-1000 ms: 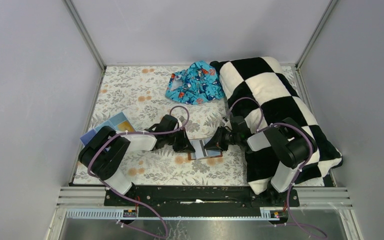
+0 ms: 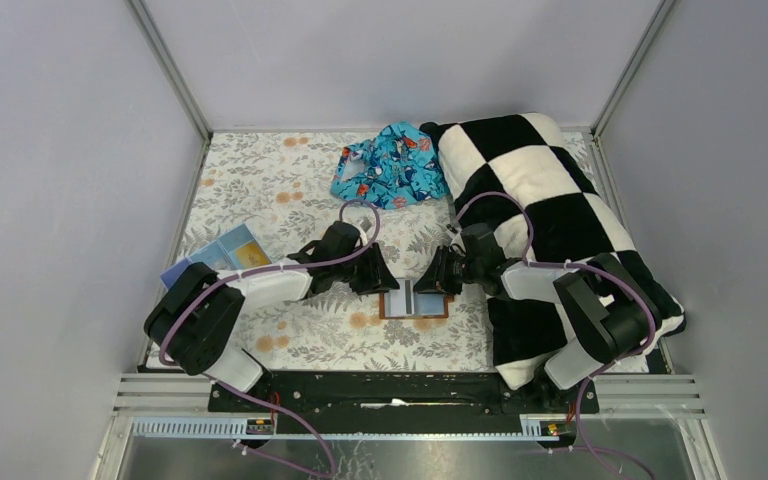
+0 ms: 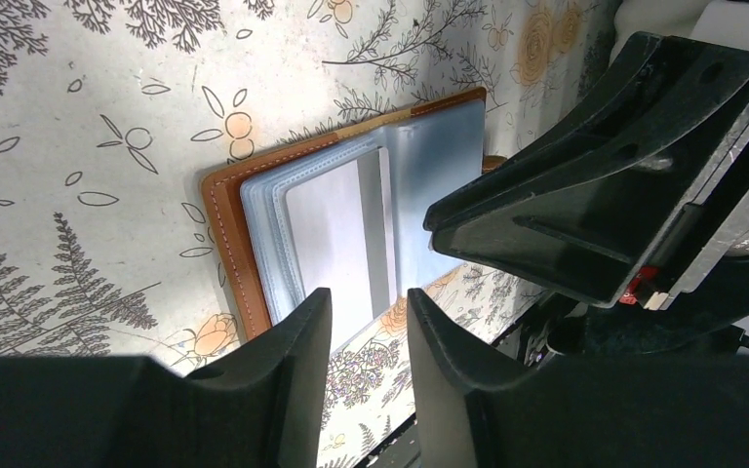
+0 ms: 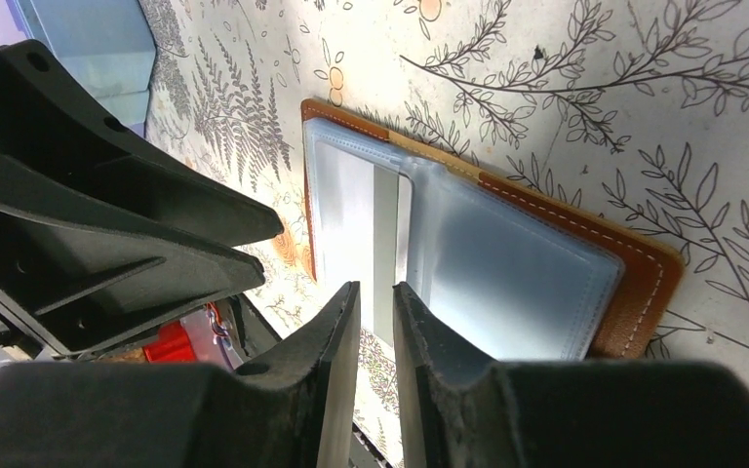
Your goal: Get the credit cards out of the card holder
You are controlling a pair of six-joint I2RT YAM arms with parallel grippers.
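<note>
The brown card holder (image 2: 413,316) lies open on the patterned table between my grippers. Its clear sleeves show in both wrist views, with a white card carrying a grey stripe (image 3: 330,239) in one, and a pale blue sleeve (image 4: 502,268) beside it. My left gripper hovers over the card side, its fingers part open with nothing seen between them. My right gripper hovers over the holder near the striped card, also slightly open, nothing seen held.
A black-and-white checked cushion (image 2: 545,190) fills the right side. A blue patterned cloth (image 2: 390,165) lies at the back, blue flat pieces (image 2: 210,250) at the left. The table's back left is clear.
My left gripper has risen slightly and shifted a little toward the back. The right arm has moved slightly right and back. The holder remains on the table, very slightly shifted right.
</note>
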